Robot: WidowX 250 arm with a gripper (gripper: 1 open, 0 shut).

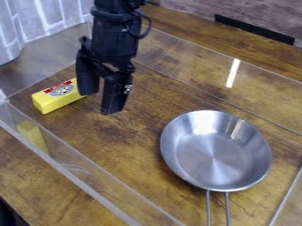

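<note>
The black robot gripper [104,88] hangs over the wooden table in the upper left of the camera view, its fingers apart and pointing down. It is just right of a yellow box [52,100] with a red and white label, which lies on the table and is partly behind it. A steel pan [215,150] sits at the lower right, its handle toward the front edge.
Clear plastic walls [48,163] run along the left and lower right edges. A white curtain-like sheet [24,26] is at the back left. The table's middle and back right are bare.
</note>
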